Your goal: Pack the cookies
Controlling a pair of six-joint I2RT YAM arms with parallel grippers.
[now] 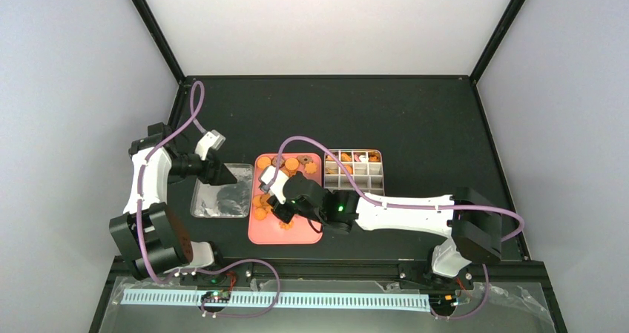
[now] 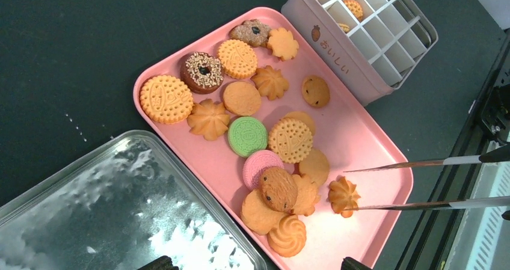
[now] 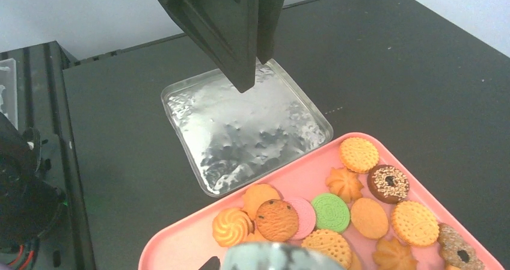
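Observation:
Assorted cookies lie on a pink tray. Right of the tray stands a divided box holding several cookies. From the right, in the left wrist view, two thin, reflective prongs reach over the tray. They look like metal tongs, with their tips apart beside a flower-shaped cookie. I cannot tell if they touch it. My right gripper, over the pink tray, is shut on the tongs; their blurred, shiny upper end shows at the bottom of its view. My left gripper is open and empty.
A silver tray without cookies sits left of the pink one, below my left gripper. Dark table lies clear behind the trays and box. My right forearm crosses low over the box's front side.

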